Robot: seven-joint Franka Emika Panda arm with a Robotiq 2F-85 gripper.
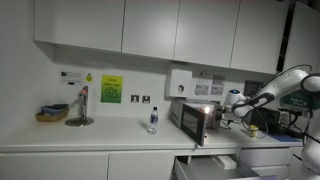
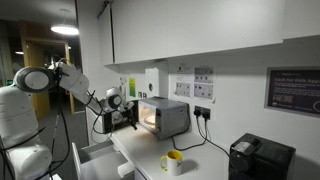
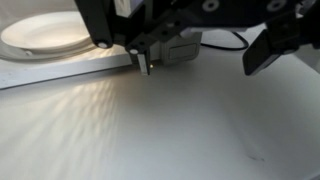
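The microwave point(image 2: 172, 118) stands on the counter with its door point(image 1: 193, 122) open and its inside lit. A round turntable point(image 3: 40, 30) shows in the wrist view's upper left, and a white plate sits on it. My gripper has its dark fingers wide apart, with no object between them. In the second exterior view the gripper point(image 2: 124, 117) is in front of the microwave, near its open side. A yellow and white mug point(image 2: 173, 162) sits on the counter beyond the microwave, well apart from the gripper.
Below the counter, a drawer point(image 1: 212, 166) is pulled out. A water bottle point(image 1: 153, 121) stands left of the microwave door, with a tap point(image 1: 84, 103) and a basket point(image 1: 52, 113) farther left. A black appliance point(image 2: 258, 158) is at the counter's right end. Counter between tap and bottle is clear.
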